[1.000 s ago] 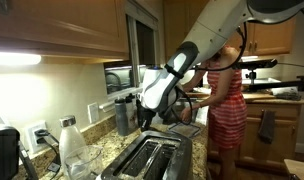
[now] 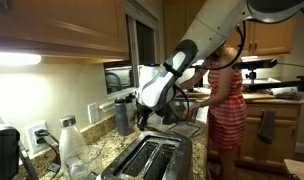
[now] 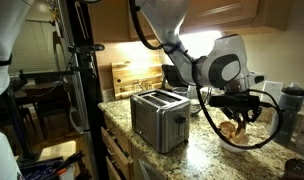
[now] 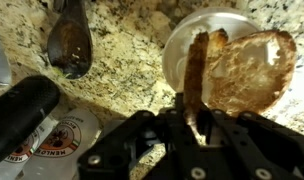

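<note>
In the wrist view, a browned slice of bread [image 4: 195, 75] stands edge-on between the fingers of my gripper, which is shut on it. Beneath and beside it, a second toasted slice [image 4: 254, 72] lies in a bowl. From exterior view 2, the white bowl [image 3: 230, 147] sits on the speckled counter with bread showing in it, directly under my gripper [image 3: 239, 124]. Whether the held slice touches the bowl or the other slice, I cannot tell. The toaster does not hide my gripper in exterior view 1; it shows above and behind it.
A silver toaster [image 3: 160, 122] stands on the counter [image 3: 197, 158] to one side of the bowl. Near the bowl in the wrist view are a dark spoon-like utensil [image 4: 70, 42] and a black-handled object [image 4: 22, 112]. Bottles stand along the wall.
The arm has shifted slightly over the last second in exterior view 1, its upper part rising a little. The toaster and counter items have stayed put.
</note>
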